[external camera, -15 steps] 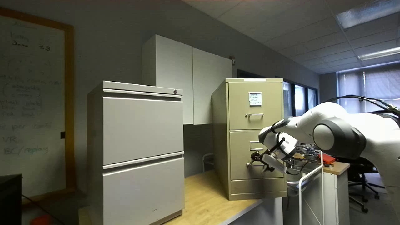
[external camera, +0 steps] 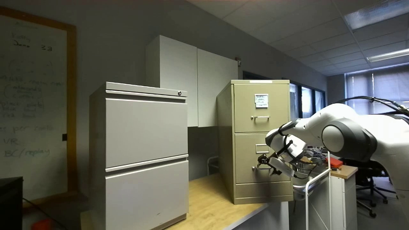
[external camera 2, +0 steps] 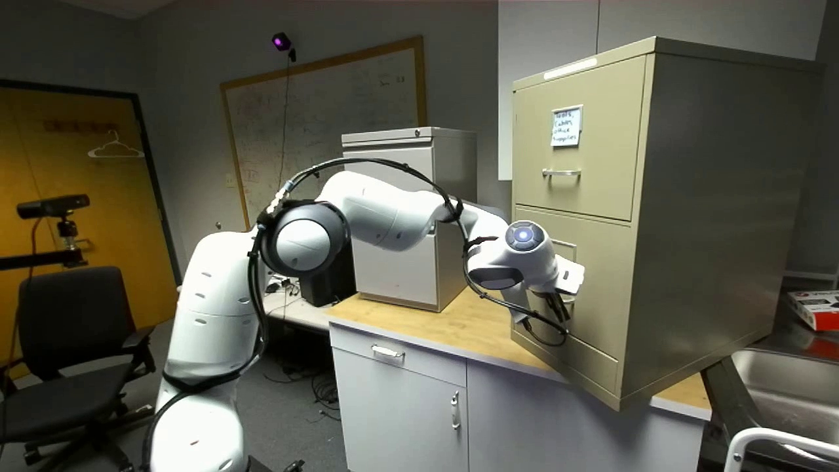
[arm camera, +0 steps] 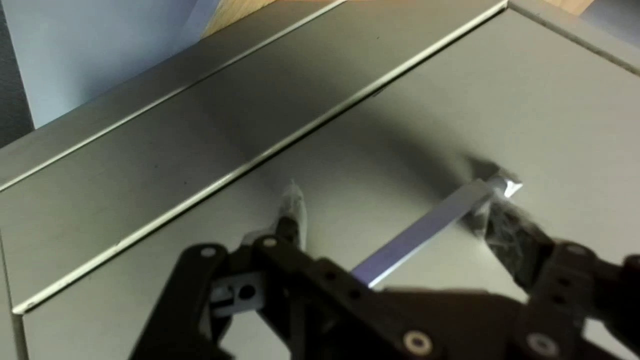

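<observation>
The tan filing cabinet [external camera: 261,193] has two drawers, both closed in exterior view 1. My gripper [external camera: 265,167] is in front of the lower drawer, near its handle. In the wrist view, the open fingers of my gripper face the drawer front, with the metal handle [arm camera: 423,230] running diagonally between and below the fingers. The right fingertip [arm camera: 502,231] overlaps the handle's far end; whether it touches cannot be told. Clear of the bar, the left fingertip [arm camera: 294,210] is over the bare drawer front. Nothing is gripped.
Left of the tan cabinet stands a grey cabinet [external camera: 146,134] on the same wooden counter [external camera: 209,195]. A white tubular rail [external camera: 317,177] runs to the right, below my arm. In exterior view 2, a sink [external camera 2: 786,385] lies beyond the tan cabinet's right side.
My arm and gripper have shifted very slightly to the right in exterior view 1. The cabinet drawers look the same.
</observation>
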